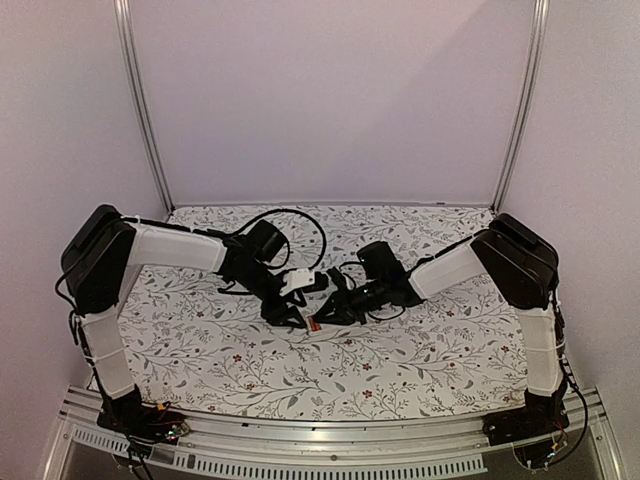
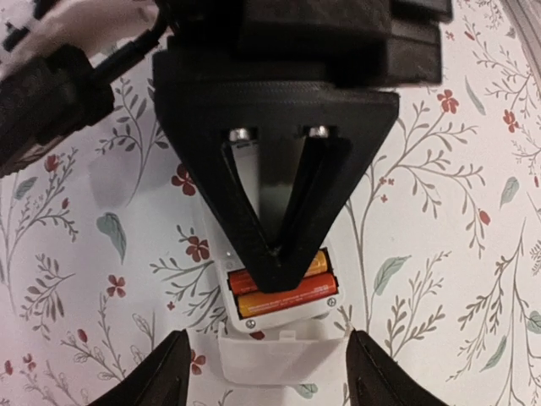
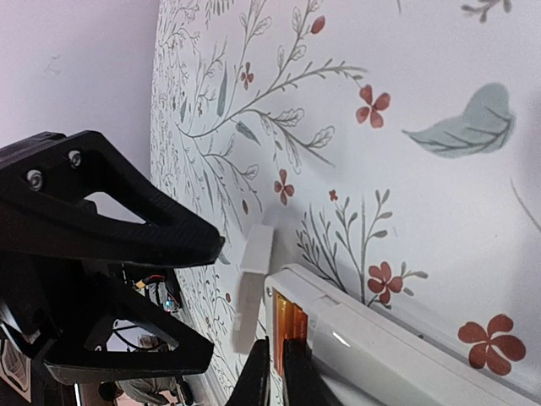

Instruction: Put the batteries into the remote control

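The white remote [image 2: 254, 313] has orange batteries [image 2: 287, 295] lying in its end compartment, seen in the left wrist view. My right gripper [image 1: 325, 318] is shut with its tips at a battery in the remote's compartment; its dark fingers cover part of the remote in the left wrist view. A white battery cover [image 2: 279, 364] is just off the remote's end, between the fingers of my left gripper, which stands part open. In the right wrist view the cover [image 3: 254, 279] is upright beside the remote [image 3: 389, 347].
The flowered table [image 1: 430, 370] is clear around the two grippers. Both arms and their cables occupy the middle, with pale walls at the sides and back.
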